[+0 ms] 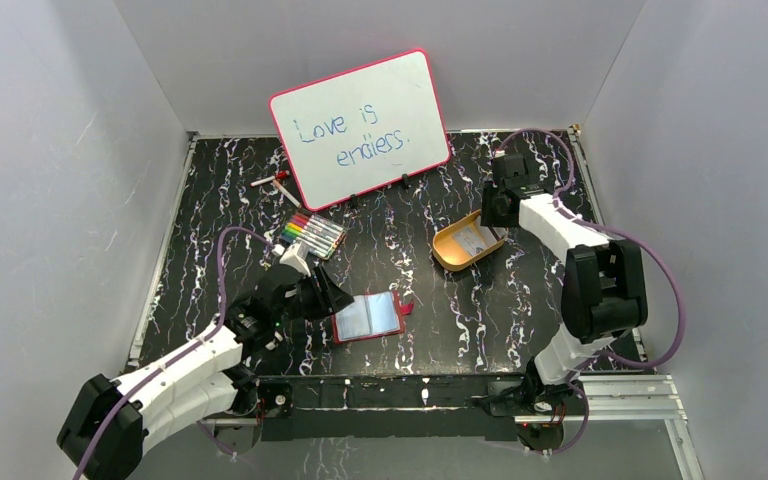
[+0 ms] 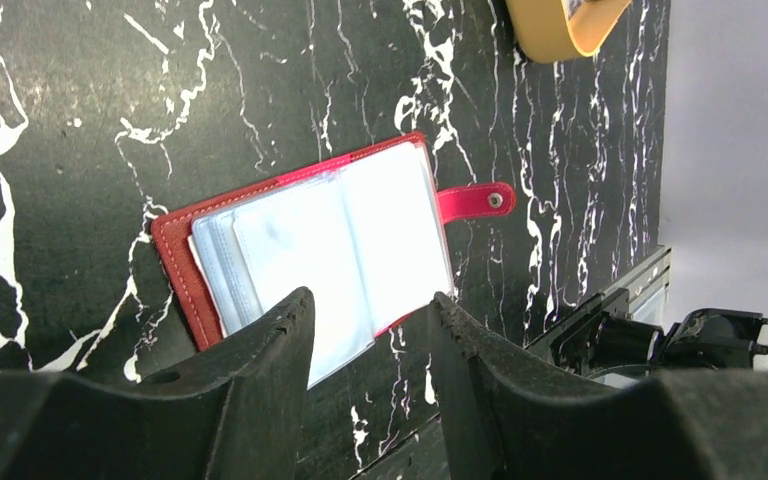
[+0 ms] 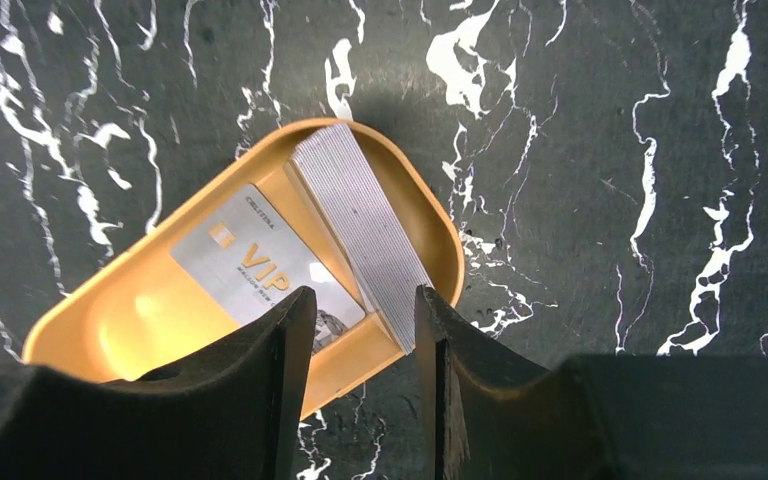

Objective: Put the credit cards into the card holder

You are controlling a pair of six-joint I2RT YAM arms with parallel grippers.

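The red card holder [image 1: 368, 316] lies open at the front middle, showing clear sleeves [image 2: 300, 260]. My left gripper [image 1: 330, 296] hangs open over it, nothing between its fingers. The orange tray [image 1: 450, 250] sits right of centre; in the right wrist view it holds a grey VIP card [image 3: 250, 260] lying flat and a stack of cards [image 3: 360, 220] at one end. My right gripper [image 1: 493, 215] is open above that end, its fingertips over the stack.
A whiteboard [image 1: 360, 130] stands at the back. Marker pens [image 1: 310, 236] lie left of centre, with loose pens above them. The table right of the holder is clear.
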